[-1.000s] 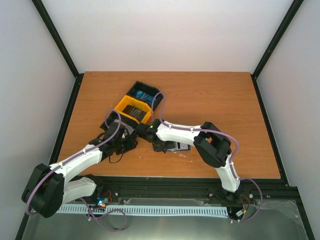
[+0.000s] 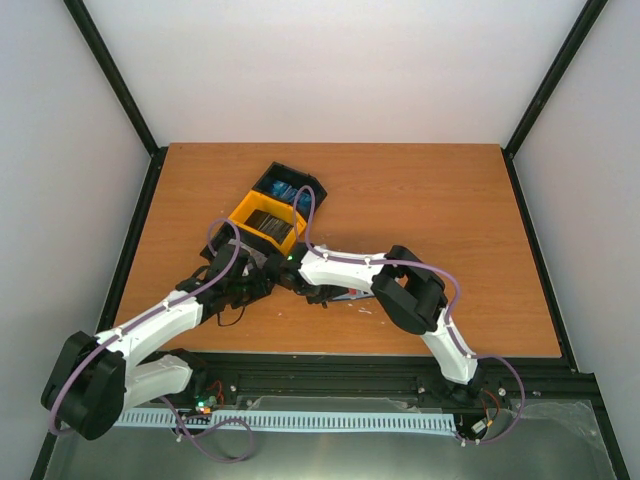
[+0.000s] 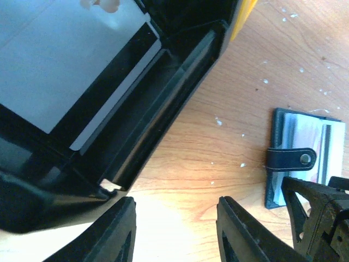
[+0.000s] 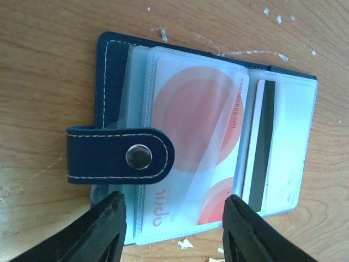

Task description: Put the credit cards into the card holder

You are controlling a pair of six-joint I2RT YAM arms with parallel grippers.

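The dark blue card holder (image 4: 114,158) lies on the table with its snap strap and clear sleeves, holding a white card with red circles (image 4: 191,125) and, to its right, a card with a dark stripe (image 4: 264,136). My right gripper is open just above its near edge, with nothing visible between the fingers. My left gripper is open beside a black bin (image 3: 163,120) that holds pale flat items; nothing shows between its fingers. In the left wrist view the card holder appears at the right, partly behind the right gripper (image 2: 315,292).
A yellow bin (image 2: 292,220) and a black bin with blue items (image 2: 310,182) stand behind the grippers. The right and back of the wooden table (image 2: 440,190) are clear. The two grippers are close together near the middle front.
Over the last second the right arm has moved left over the card holder, toward the left gripper. The left arm has hardly moved.
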